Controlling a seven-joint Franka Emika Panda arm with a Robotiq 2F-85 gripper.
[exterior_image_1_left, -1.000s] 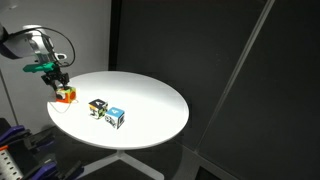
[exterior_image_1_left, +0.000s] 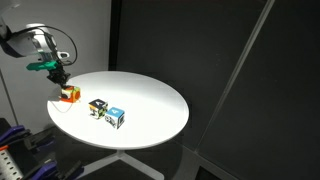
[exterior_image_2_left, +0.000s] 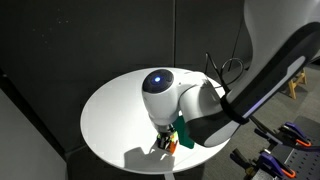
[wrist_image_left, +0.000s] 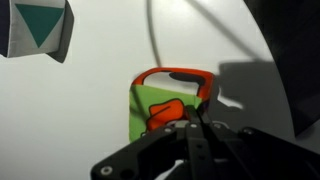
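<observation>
A colourful block with a green face and red markings (wrist_image_left: 160, 108) sits on the white table, near its left edge in exterior view 1, where it shows orange and green (exterior_image_1_left: 72, 93). My gripper is shut, its dark fingertips together at the block's edge in the wrist view. Nothing shows between the fingers; whether they touch the block is hard to tell. From exterior view 2 the block (exterior_image_2_left: 173, 146) is partly hidden behind the arm.
Two more printed cubes, one dark and multicoloured (exterior_image_1_left: 97, 108) and one blue and white (exterior_image_1_left: 115, 117), stand near the table's middle. The right of the white round table (exterior_image_1_left: 150, 95) is bare.
In exterior view 1 the block has shifted slightly to the right along the table's left side. The gripper has moved a little the same way, staying close to it.
</observation>
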